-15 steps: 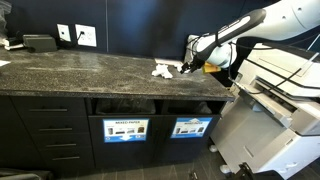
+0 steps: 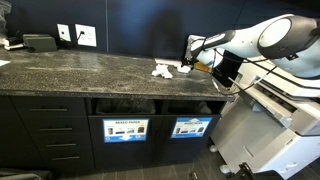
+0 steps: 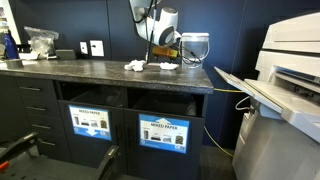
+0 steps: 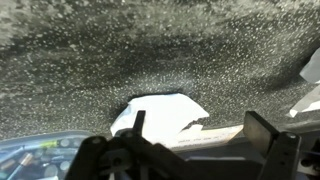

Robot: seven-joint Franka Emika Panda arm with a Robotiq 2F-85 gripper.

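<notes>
A crumpled white paper piece [image 4: 165, 112] lies on the dark speckled counter [image 4: 200, 70] in the wrist view, under and between the two spread fingers. My gripper is open above it, holding nothing. In exterior view 1, two white crumpled pieces show on the counter: the left one [image 2: 161, 71] and a right one [image 2: 183, 69] close below the end of the arm. Exterior view 2 also has a left white piece [image 3: 134, 66] and a right one [image 3: 168, 66]. Small size hides the fingertips in both exterior views.
A clear container [image 4: 40, 158] with mixed contents fills the wrist view's lower left corner. More white scraps [image 4: 312, 70] lie at its right edge. Under the counter are two bins with mixed-paper labels [image 2: 125, 129]. The counter's left stretch [image 2: 80, 75] is largely clear.
Over the last second the arm has shifted in exterior view 1, its forearm now lying slightly lower and further left. The white pieces on the counter look unmoved.
</notes>
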